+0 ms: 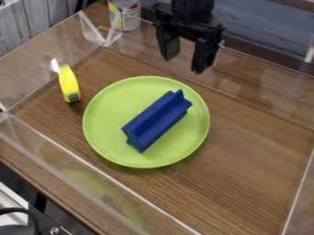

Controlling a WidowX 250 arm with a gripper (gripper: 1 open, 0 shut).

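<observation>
The black gripper hangs at the top centre, fingers pointing down, above bare wood behind the green plate. Its fingers are open. A long dark blue block lies diagonally on the plate. A yellow object with a pale tip lies on the wood left of the plate.
A can and a white, partly clear item stand at the back left, near the tray's edge. The right side of the wooden surface is clear. A black cable shows at the bottom left.
</observation>
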